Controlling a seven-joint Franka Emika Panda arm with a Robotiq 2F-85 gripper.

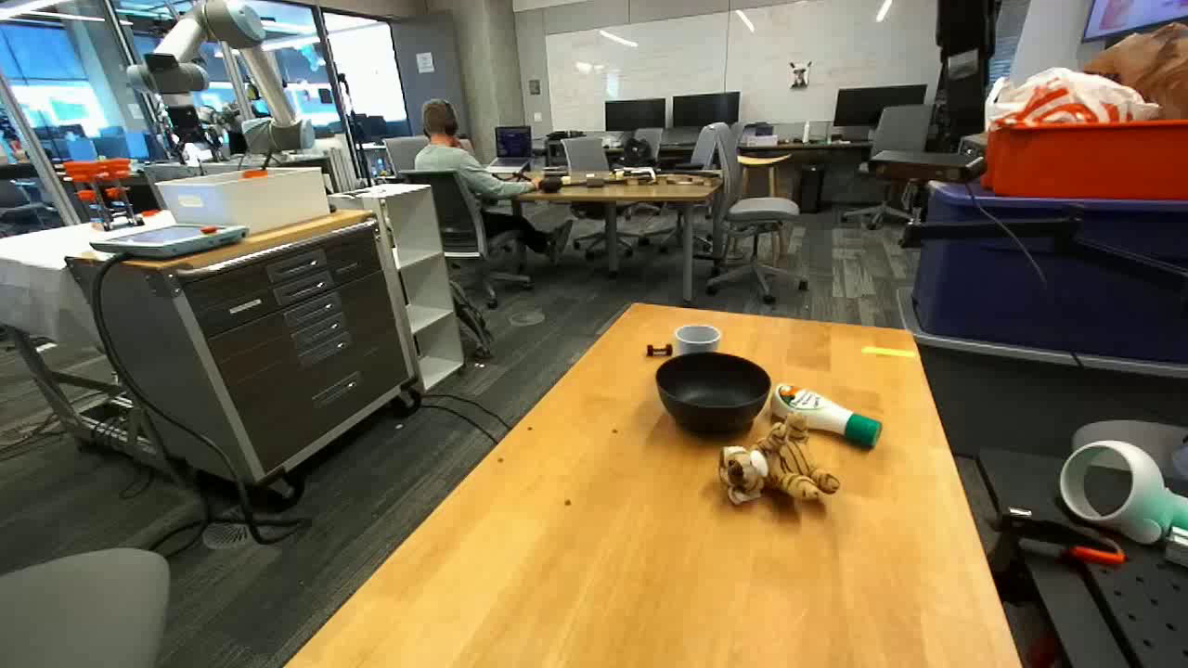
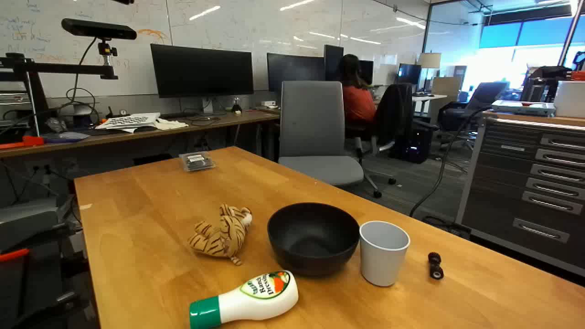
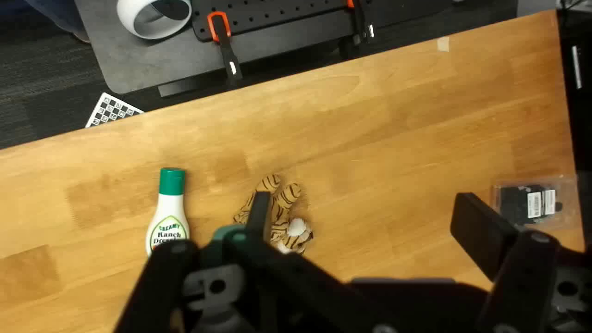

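Wide open, my gripper hangs high over the table with nothing between its fingers; neither exterior view shows it. A striped tiger plush [image 2: 226,236] lies on the table, partly covered by the left finger in the wrist view. Beside it rests a white dressing bottle [image 2: 263,299] with a green cap, on its side. A black bowl [image 2: 312,238] stands upright and looks empty. Touching or very near the bowl is a grey cup [image 2: 384,255], also upright. The small dark dumbbell-shaped piece [image 2: 434,265] lies past the cup. Bowl and cup are out of the wrist view.
A clear package [image 3: 533,203] with dark contents lies near one table end. Along one long edge stands a dark side stand [image 3: 266,50] with orange-handled clamps. Much of the wooden table [image 1: 624,579] is bare.
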